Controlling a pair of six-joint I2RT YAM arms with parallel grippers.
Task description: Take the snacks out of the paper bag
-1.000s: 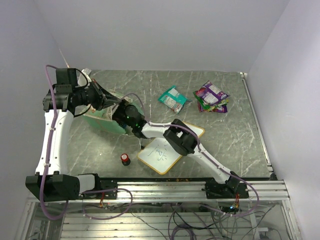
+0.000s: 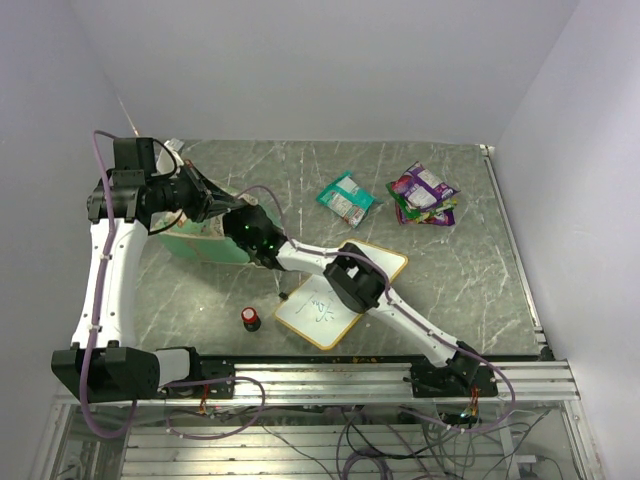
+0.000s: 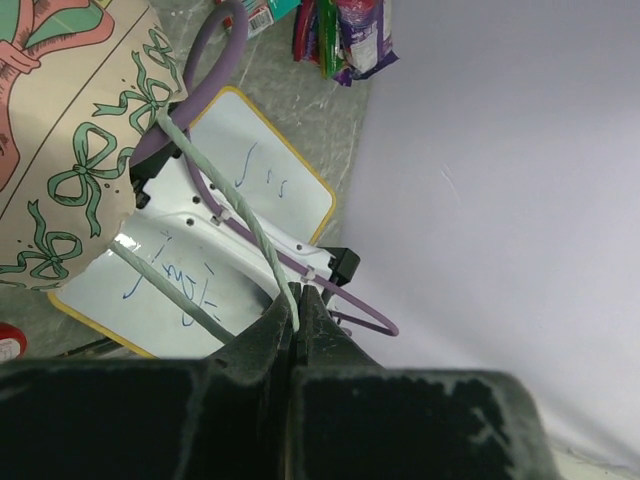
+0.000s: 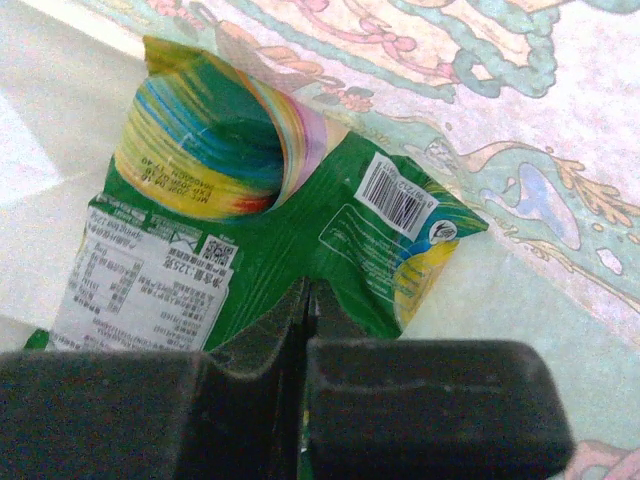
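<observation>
The paper bag [image 2: 200,247] with green bow prints [image 3: 55,130] stands at the left of the table. My left gripper [image 2: 220,205] is shut on the bag's twisted handle [image 3: 250,230] above it. My right gripper reaches inside the bag, shut, its tips at a green snack pack [image 4: 230,190]; nothing is pinched between them. On the table right of the bag lie a teal pack [image 2: 347,200] and a pile of purple and green packs [image 2: 423,190].
A white board [image 2: 320,315] lies under the right arm at the front. A red-capped jar [image 2: 250,318] stands in front of the bag. The front right of the table is clear.
The right arm has shifted slightly further into the bag, toward the left and back. There, my right gripper closed at the green snack pack but did not catch it, and its fingers are empty. The left arm has barely moved.
</observation>
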